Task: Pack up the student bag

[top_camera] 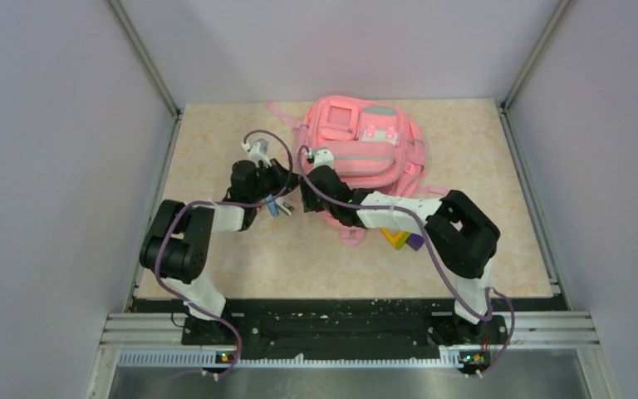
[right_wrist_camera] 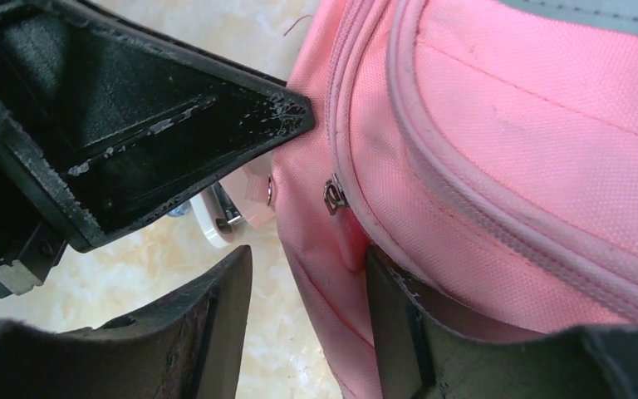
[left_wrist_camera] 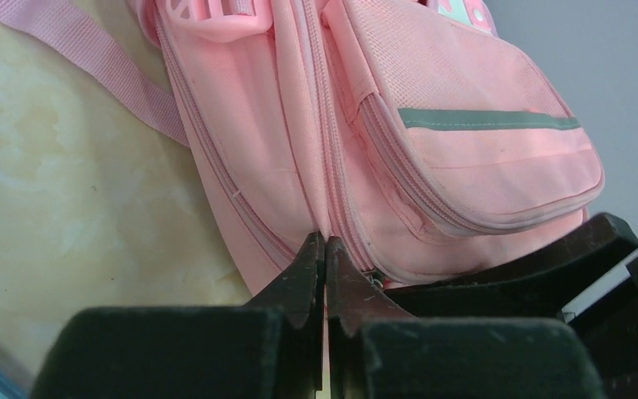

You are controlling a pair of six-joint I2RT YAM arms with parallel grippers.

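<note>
The pink student bag [top_camera: 357, 158] lies at the back centre of the table. At its left side my left gripper is shut on a thin fold of the bag's fabric, its tips at the bag's edge. A metal zipper slider [right_wrist_camera: 334, 195] with a pink pull [right_wrist_camera: 349, 237] sits on the seam just below that spot. My right gripper stands part open around the bag's lower left edge. One of its fingers [right_wrist_camera: 395, 316] touches or covers the pull's lower end; nothing shows clamped between them.
Near the left gripper lie a blue item [top_camera: 272, 208] and a small white-and-pink item [top_camera: 286, 205]. Yellow [top_camera: 396, 238] and purple [top_camera: 415, 241] items lie partly under the right arm. The front of the table is clear; both grippers work very close together.
</note>
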